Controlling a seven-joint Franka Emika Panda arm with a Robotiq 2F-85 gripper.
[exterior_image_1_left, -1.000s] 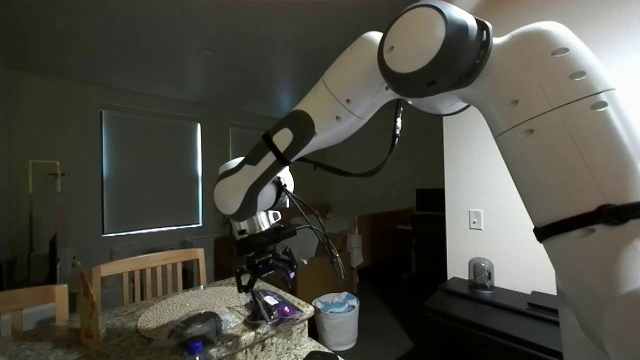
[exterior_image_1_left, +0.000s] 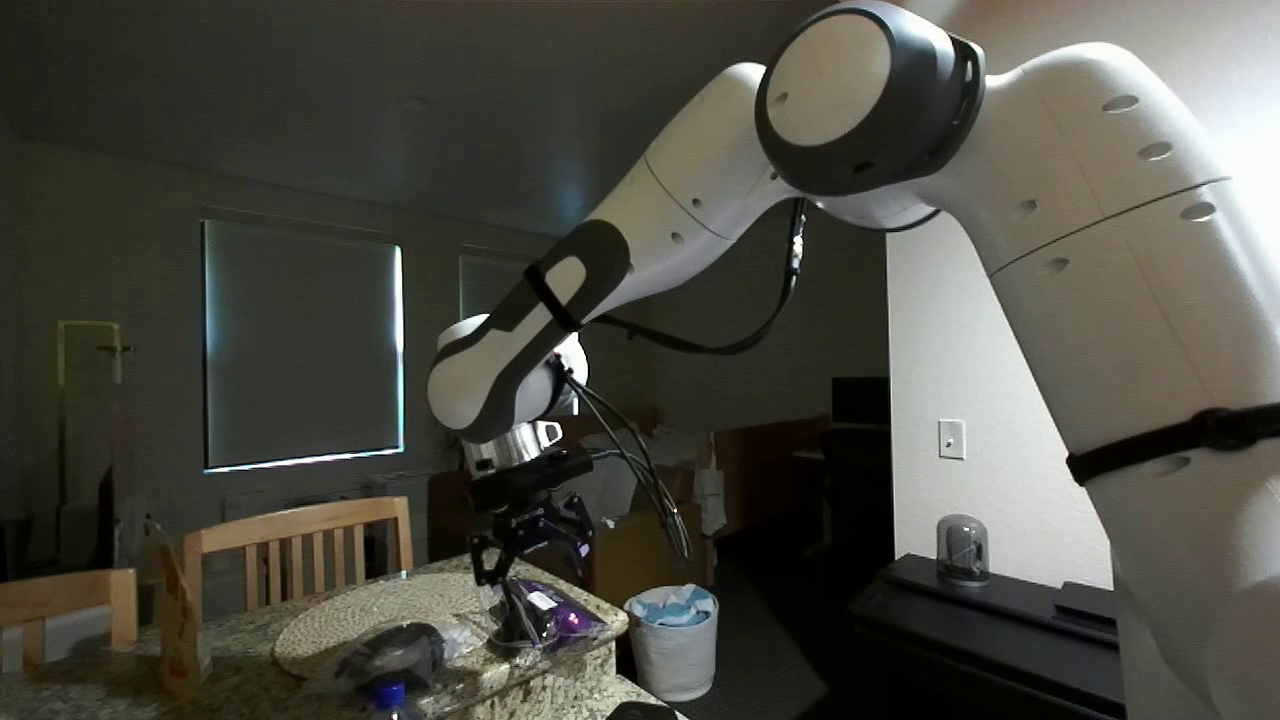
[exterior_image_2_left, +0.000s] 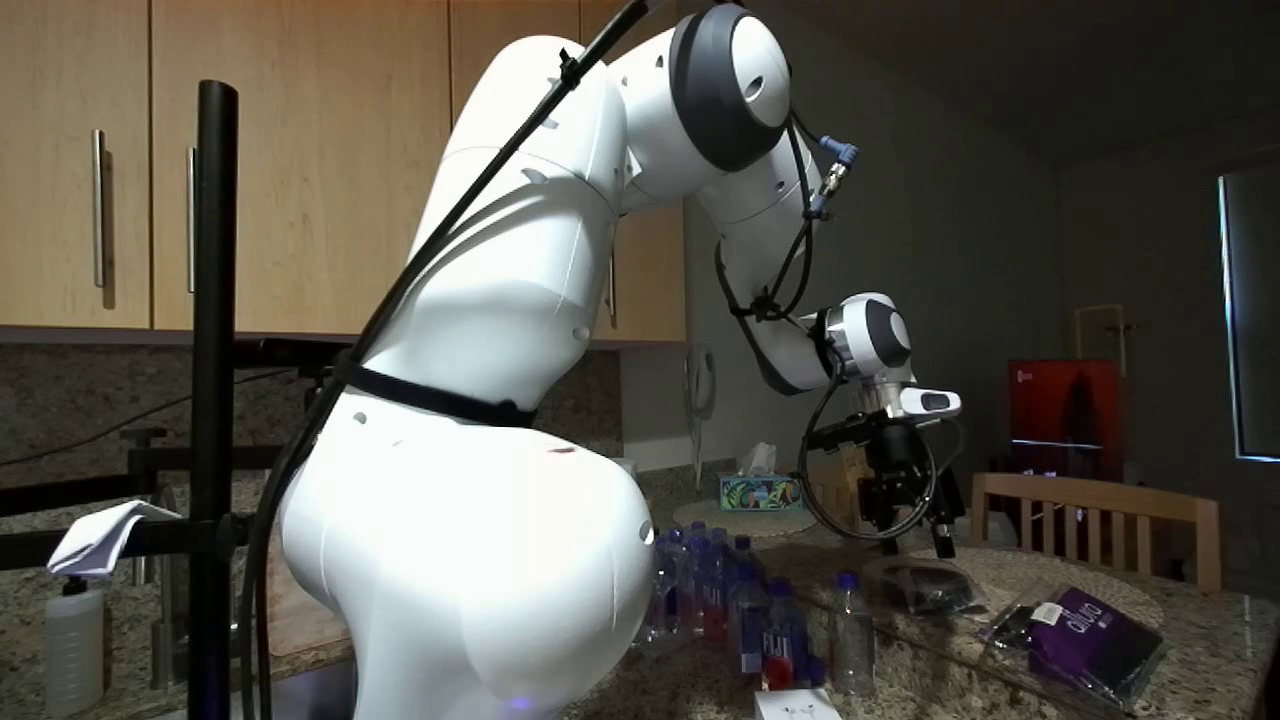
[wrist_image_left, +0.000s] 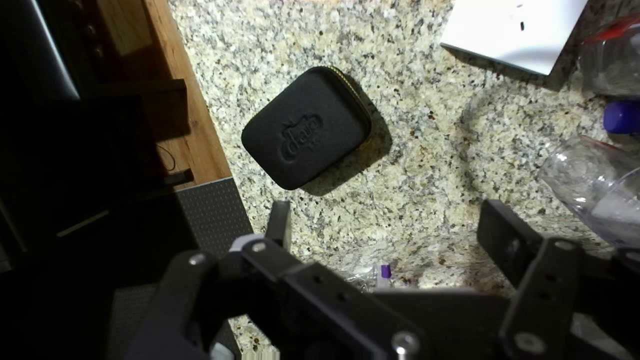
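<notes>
My gripper is open above the granite counter, its two fingers wide apart and nothing between them. In exterior view 1 the gripper (exterior_image_1_left: 534, 558) hangs over the counter's raised edge, in front of a purple package (exterior_image_1_left: 573, 618). A black zippered case (wrist_image_left: 307, 127) with an embossed logo lies flat on the counter in the wrist view, ahead of the left finger and clear of it. From exterior view 2 the gripper (exterior_image_2_left: 918, 546) appears above the raised ledge, near a bagged black item (exterior_image_2_left: 924, 588) and the purple package (exterior_image_2_left: 1086, 636).
Several clear bottles (exterior_image_2_left: 746, 612) with blue caps crowd the lower counter. A white box (wrist_image_left: 516, 30) sits near the right side of the wrist view. At left, the counter edge drops to a dark area. A white bin (exterior_image_1_left: 674, 648) stands on the floor.
</notes>
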